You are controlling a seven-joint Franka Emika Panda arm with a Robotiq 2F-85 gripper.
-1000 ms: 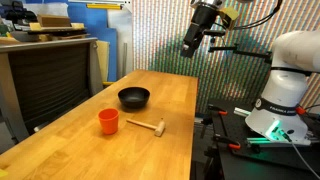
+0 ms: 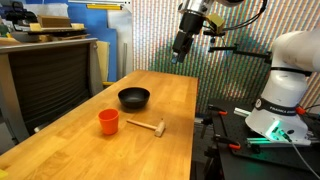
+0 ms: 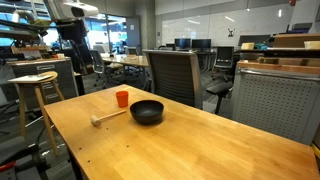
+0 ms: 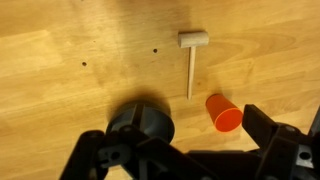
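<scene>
High over the table hangs my gripper (image 2: 177,58), its fingers apart and nothing between them. In the wrist view its dark fingers (image 4: 91,150) spread along the bottom edge. A black bowl (image 2: 133,98) stands on the wood, partly below the gripper in the wrist view (image 4: 150,123). The orange-red cup (image 2: 108,121) is upright beside the bowl; the wrist view has the cup (image 4: 224,113) near the right finger. A small wooden mallet (image 4: 192,58) lies flat, apart from both, with its head toward the robot's side in exterior view 1.
The wooden table (image 3: 200,142) has wide free room around these objects. A dark office chair (image 3: 176,78) stands at the table's far side. At the left of exterior view 2 there is a round wooden stool (image 3: 34,79).
My gripper has shifted slightly to the left and turned a little in exterior view 1, still high above the table. The bowl, cup and mallet have stayed where they were.
</scene>
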